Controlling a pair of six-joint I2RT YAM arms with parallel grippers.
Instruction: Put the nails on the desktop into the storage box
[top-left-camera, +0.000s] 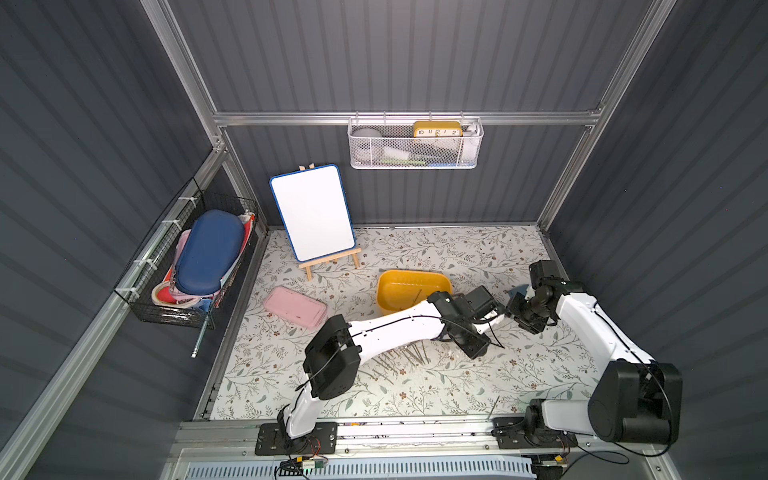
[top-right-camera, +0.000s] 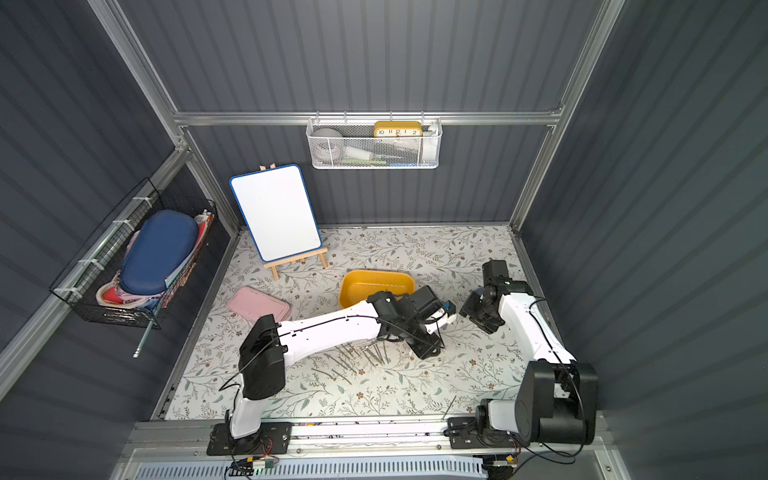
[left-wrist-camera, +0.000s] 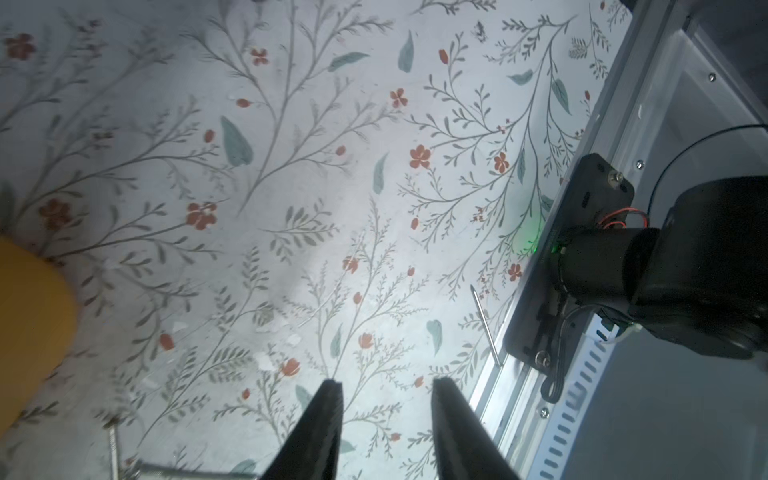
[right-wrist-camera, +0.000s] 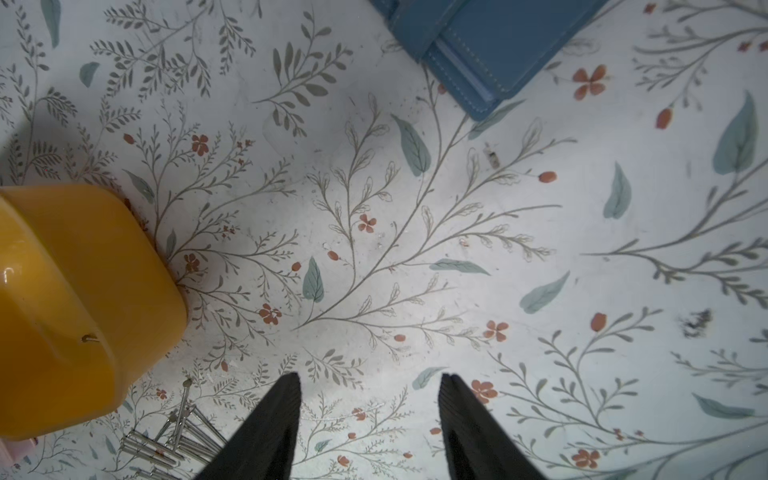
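Observation:
The yellow storage box (top-left-camera: 404, 284) sits mid-table, with some nails inside. Loose nails (top-right-camera: 344, 364) lie in front of it, also at the lower left of the right wrist view (right-wrist-camera: 184, 416); a single nail lies near the front edge. My left gripper hangs over the table right of the box, open, nothing between its fingers. My right gripper is above the table further right, beside a blue object (right-wrist-camera: 512, 40), its fingers apart with nothing seen between them.
A whiteboard on an easel (top-left-camera: 312, 212) stands at back left, a pink tray (top-left-camera: 292, 308) lies left of the box. Wire baskets (top-left-camera: 414, 156) hang on the walls. The back right of the table is mostly clear.

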